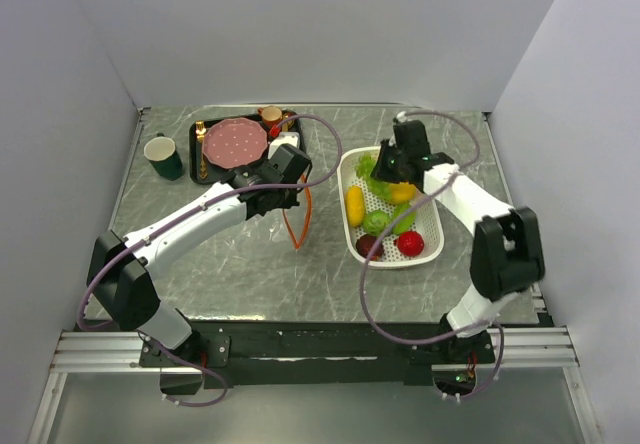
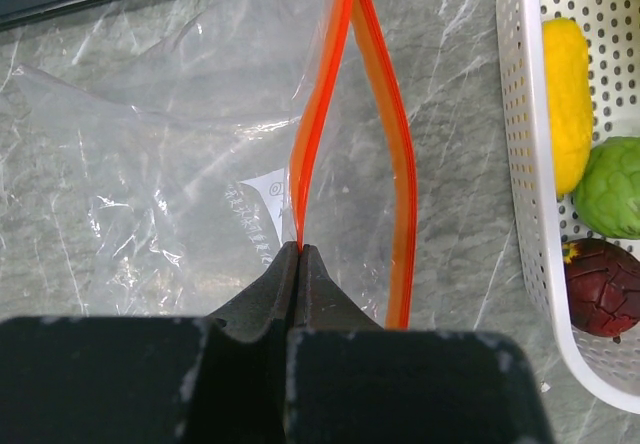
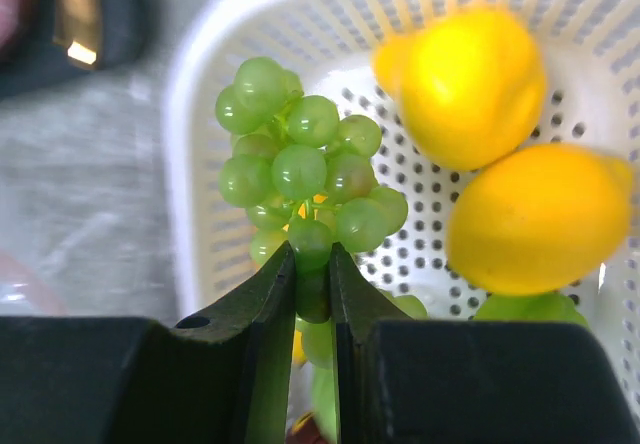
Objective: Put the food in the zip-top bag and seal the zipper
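Note:
Green grapes (image 3: 300, 172) hang in my right gripper, which is shut on the bunch above the basket. In the top view the right gripper (image 1: 382, 172) is over the basket's far part, the grapes (image 1: 366, 167) beside it. A clear zip top bag (image 2: 190, 194) lies on the table, its orange zipper (image 2: 404, 214) parted into two strips. My left gripper is shut on one edge of the bag's mouth. The white basket (image 1: 437, 242) holds a slim yellow piece (image 1: 355, 206), rounder yellow pieces (image 3: 470, 84), a green one (image 2: 612, 186), a dark red one (image 2: 603, 289) and a red one (image 1: 410, 243).
A black tray (image 1: 196, 171) with a pink plate (image 1: 236, 142) stands behind the left arm. At the far left is a dark green mug (image 1: 163, 156). The table front (image 1: 290, 289) is clear. Cables loop over both arms.

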